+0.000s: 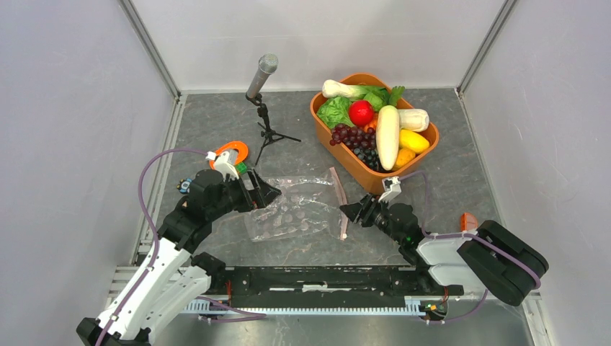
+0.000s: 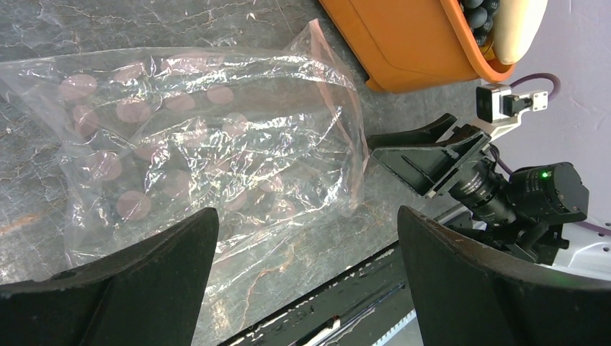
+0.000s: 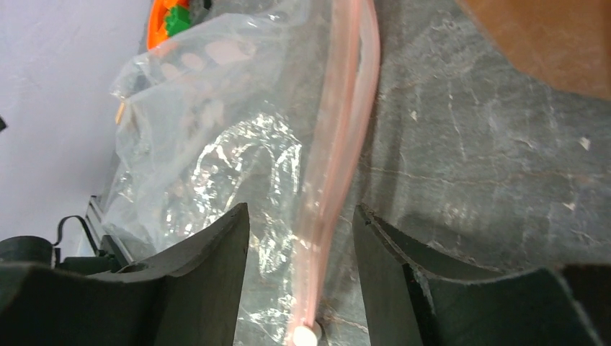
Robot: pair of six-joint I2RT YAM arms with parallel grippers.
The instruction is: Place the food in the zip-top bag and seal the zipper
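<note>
A clear zip top bag (image 1: 299,210) lies flat on the grey table, its pinkish zipper edge (image 3: 331,155) on the right and a white slider (image 3: 306,336) at the near end of that edge. My right gripper (image 1: 347,214) stands open at the zipper edge; in its wrist view the strip runs between the fingers without being gripped. Over the bag's left part hangs my left gripper (image 1: 265,194), open and empty, its fingers (image 2: 137,281) framing the near side of the bag. Fruit and vegetables, among them a red tomato (image 1: 362,113) and dark grapes (image 1: 349,137), fill an orange bin (image 1: 344,160).
Behind the bag stands a microphone (image 1: 265,68) on a small tripod. An orange ring (image 1: 240,148) lies behind the left gripper. A small orange piece (image 1: 469,221) rests at the right, partly hidden by my right arm.
</note>
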